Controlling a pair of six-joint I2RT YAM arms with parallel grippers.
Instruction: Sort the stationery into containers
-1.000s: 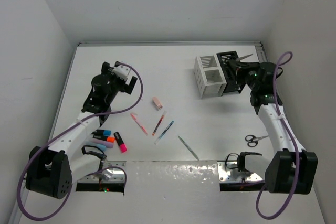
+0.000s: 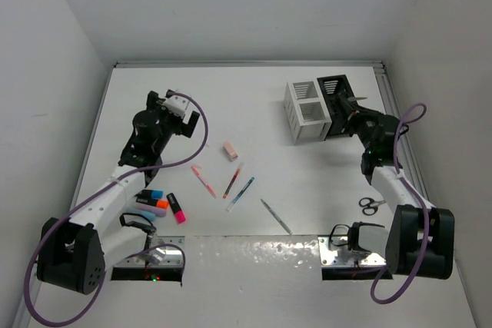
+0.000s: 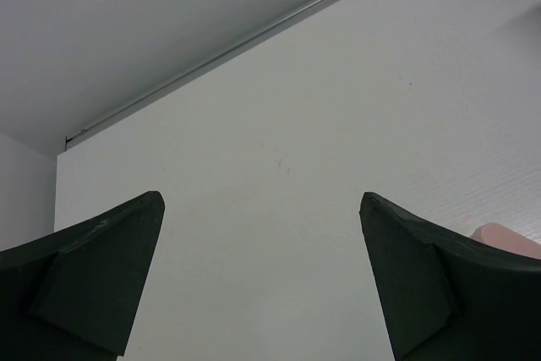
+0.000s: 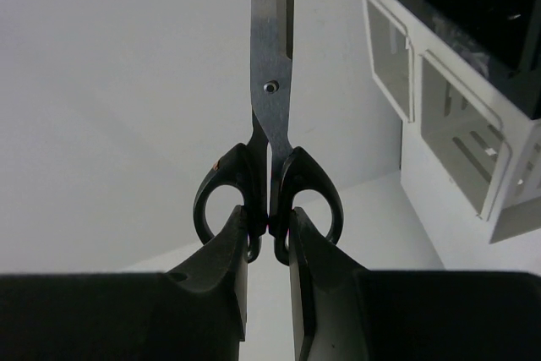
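Scissors with black handles [image 4: 271,95] are held upright in my right gripper, shut on the handles. In the top view, that gripper [image 2: 347,105] is at the black container [image 2: 336,84], beside the white two-compartment holder [image 2: 292,117]. My left gripper is open and empty over bare table, a small pink stapler [image 3: 499,234] at its right. Pens [image 2: 273,213] and markers [image 2: 176,207] lie on the front and left table, with a second pair of scissors [image 2: 369,205] at the front right.
The table [image 2: 246,105] is clear at the back centre and back left. Walls and a rail run round the back and sides.
My right arm has moved down and inward at the black container, carrying the scissors lower. The left arm has not moved.
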